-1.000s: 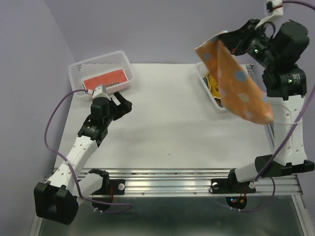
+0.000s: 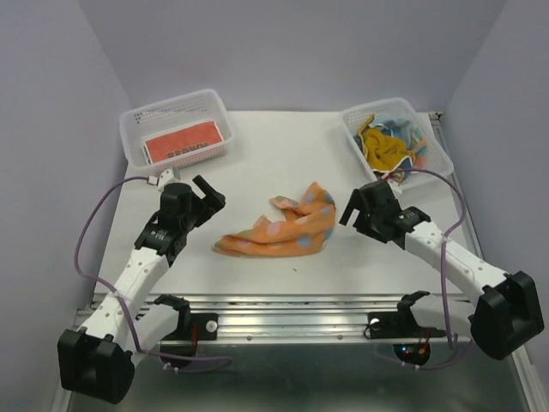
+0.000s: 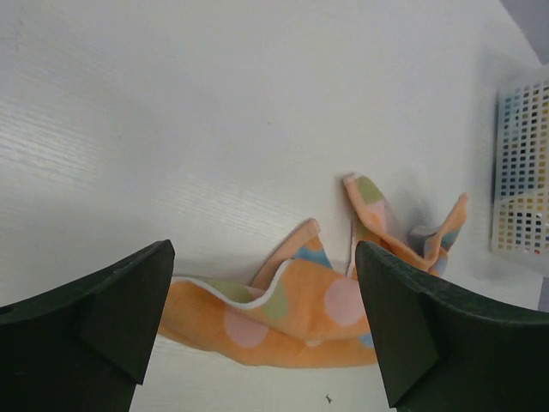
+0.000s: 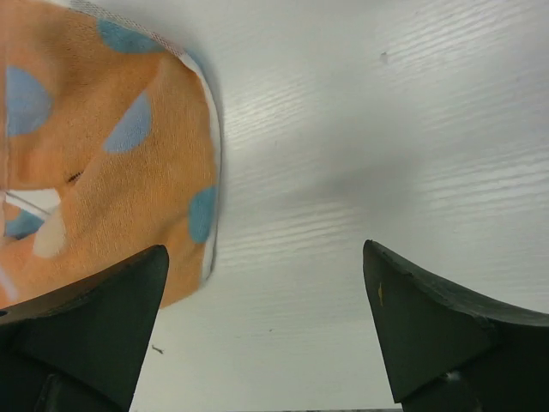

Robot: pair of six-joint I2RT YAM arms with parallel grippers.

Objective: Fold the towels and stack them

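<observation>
An orange towel with coloured dots (image 2: pixel 292 232) lies crumpled in the middle of the table, seen also in the left wrist view (image 3: pixel 257 326) and right wrist view (image 4: pixel 129 189). My left gripper (image 2: pixel 210 193) is open, left of and above the towel. My right gripper (image 2: pixel 352 210) is open just right of it, low over the table. A folded red cloth (image 2: pixel 182 142) lies in the left white basket (image 2: pixel 124 129). Yellow and blue towels (image 2: pixel 386 146) lie heaped in the right basket (image 2: pixel 437 159).
The white table (image 2: pixel 283 137) is clear at the back middle and along the front. Both baskets stand at the back corners. A metal rail runs along the front edge.
My right gripper has come down from high at the right and let go of the orange towel, which now lies on the table. The left gripper has lowered slightly.
</observation>
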